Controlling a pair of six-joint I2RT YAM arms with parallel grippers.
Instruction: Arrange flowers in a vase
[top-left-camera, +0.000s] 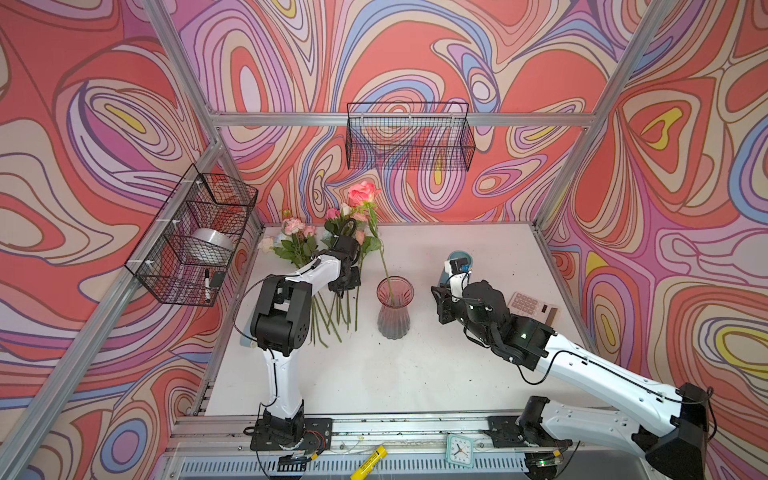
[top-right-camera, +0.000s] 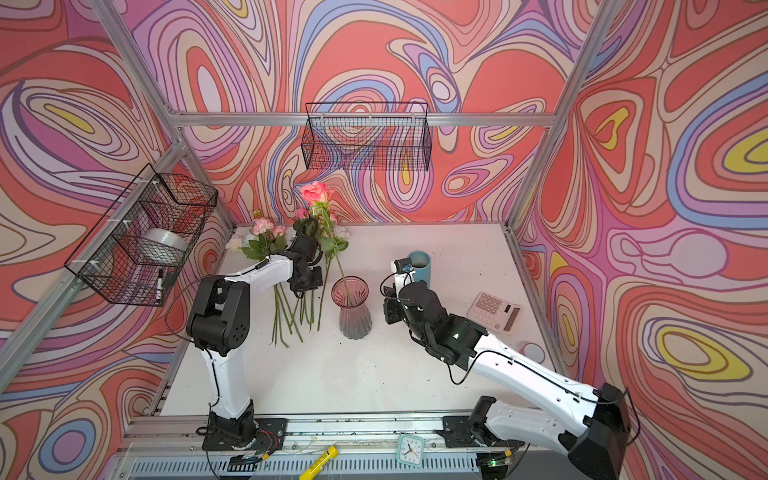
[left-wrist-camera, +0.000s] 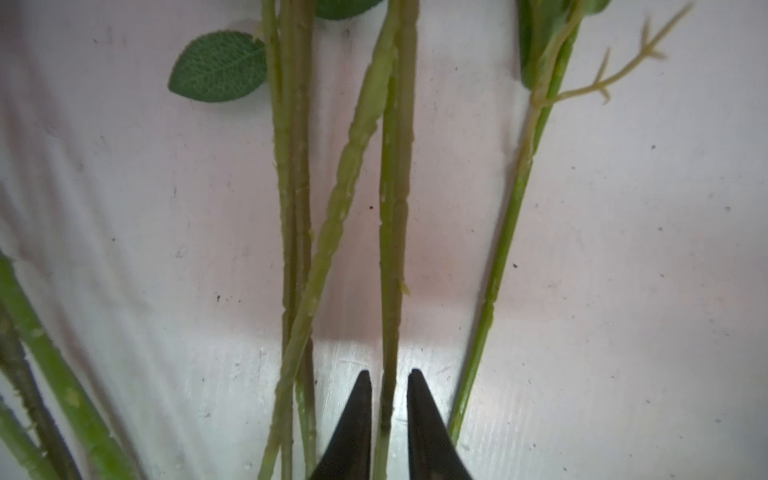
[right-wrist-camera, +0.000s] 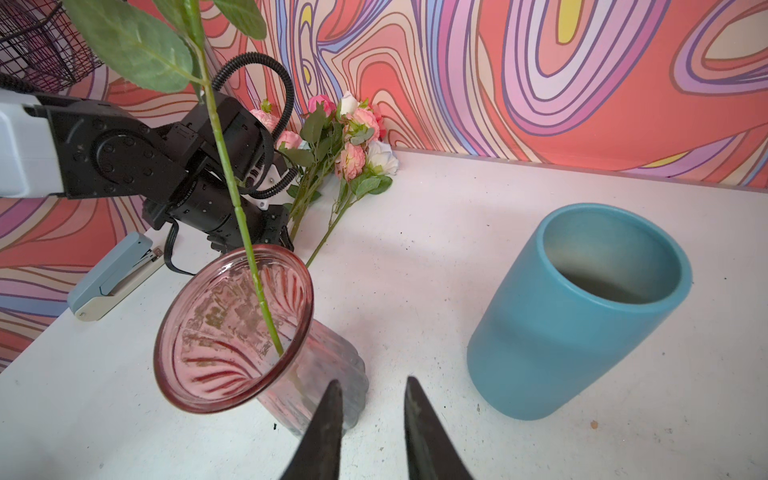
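Observation:
The pink ribbed glass vase (top-left-camera: 393, 324) holds one tall pink rose (top-left-camera: 361, 192). More pink and white flowers (top-left-camera: 292, 226) lie at the back left, their long stems spread toward the front. My left gripper points down over these stems; its fingers are parted either side of one stem (left-wrist-camera: 394, 256), with a crossing stem just left of them. My right gripper stands open with nothing between its fingers, right of the vase and in front of the blue cup (right-wrist-camera: 572, 336).
A stapler (right-wrist-camera: 108, 284) lies at the left. A calculator (top-right-camera: 492, 312) and a small round object (top-right-camera: 532, 352) are at the right. Wire baskets hang on the left and back walls. The front middle of the table is clear.

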